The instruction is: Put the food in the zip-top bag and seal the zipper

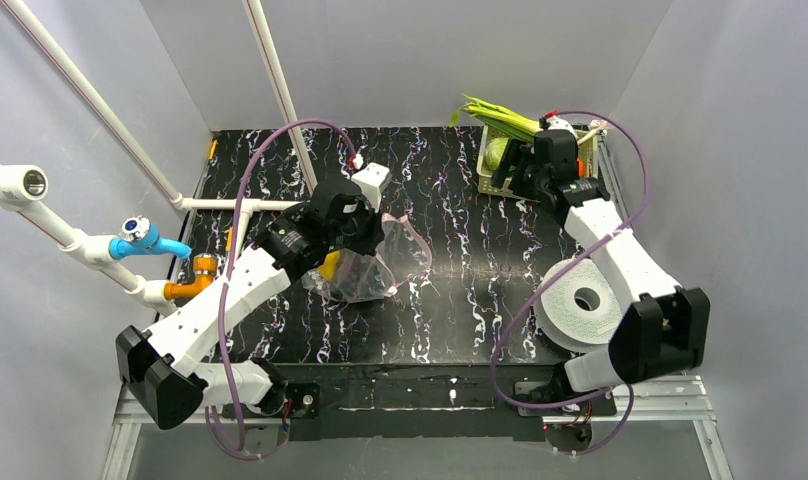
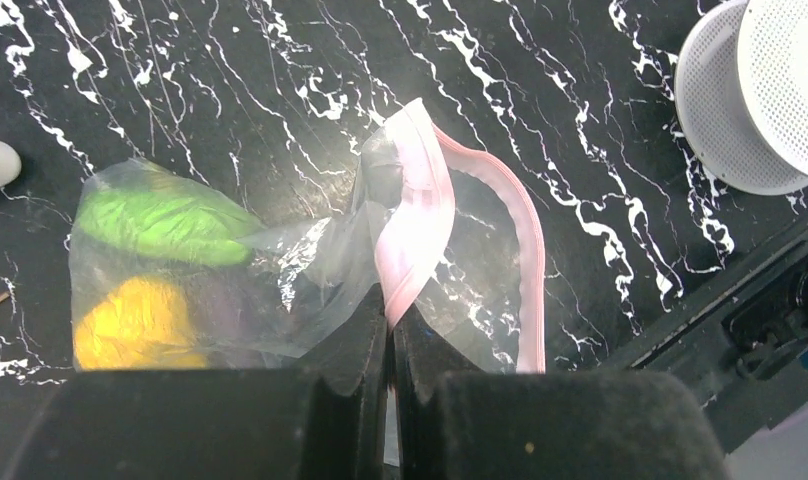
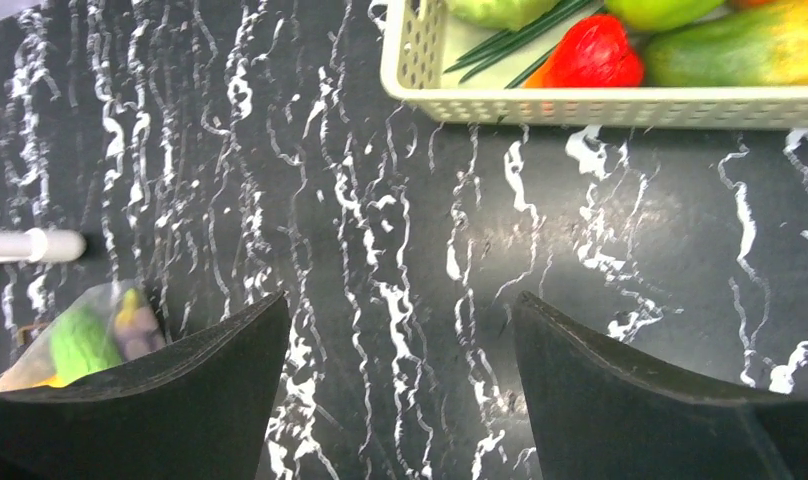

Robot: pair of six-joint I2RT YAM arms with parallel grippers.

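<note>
A clear zip bag [image 1: 395, 270] with pink zipper [image 2: 415, 220] lies left of centre on the black counter, holding green [image 2: 160, 225] and yellow [image 2: 130, 325] food, plus something purple. My left gripper is shut on the bag's edge at the zipper band; part of the bag is hidden beneath it. My right gripper stands open near the vegetable basket [image 3: 420, 95], nothing between its fingers. In the basket are a red pepper [image 3: 595, 55], green vegetables and a long green-yellow one [image 3: 740, 50].
White round discs [image 1: 578, 325] lie at the front right. Pipes with blue [image 1: 150, 242] and orange [image 1: 190, 285] fittings line the left side. The middle-right of the counter is clear.
</note>
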